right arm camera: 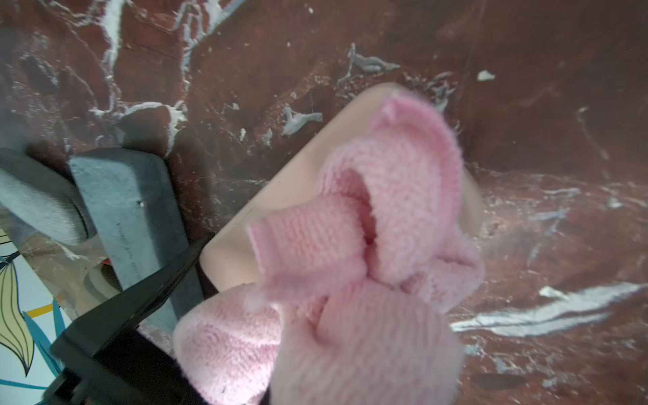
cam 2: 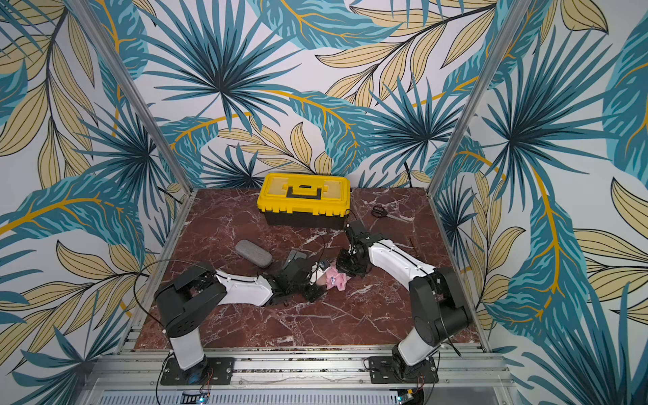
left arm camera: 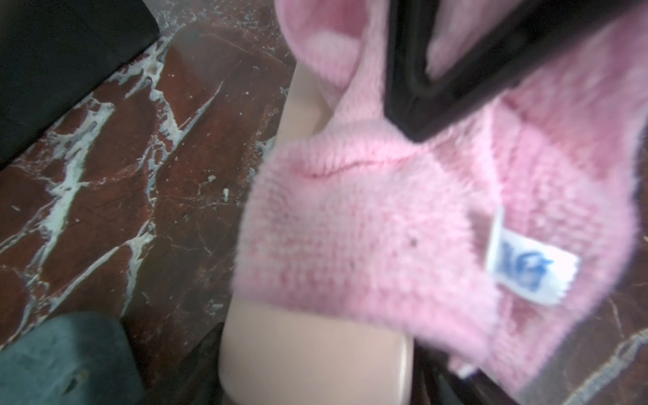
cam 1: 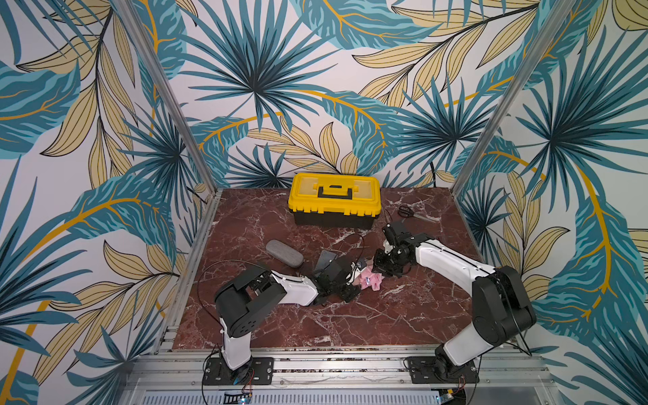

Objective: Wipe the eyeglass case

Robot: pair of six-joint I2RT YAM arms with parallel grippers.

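A smooth beige case (left arm camera: 314, 357) lies under a pink cloth (left arm camera: 364, 236) with a white tag. My right gripper (cam 1: 382, 264) is shut on the cloth, which is bunched and draped across the case; one of its black fingers (left arm camera: 418, 87) shows over the cloth in the left wrist view. At the case's near end is my left gripper (cam 1: 352, 280). Its dark fingers (left arm camera: 202, 357) flank the case low in the left wrist view, but whether they grip it is hard to tell. Much of the case is covered in the right wrist view (right arm camera: 283, 195).
A grey oblong case (cam 1: 284, 253) rests behind the left arm. A dark flat item (cam 1: 326, 258) lies just behind the left gripper. The yellow toolbox (cam 1: 335, 199) stands at the back, scissors (cam 1: 406, 211) to its right. The front of the marble table (cam 1: 378, 324) is clear.
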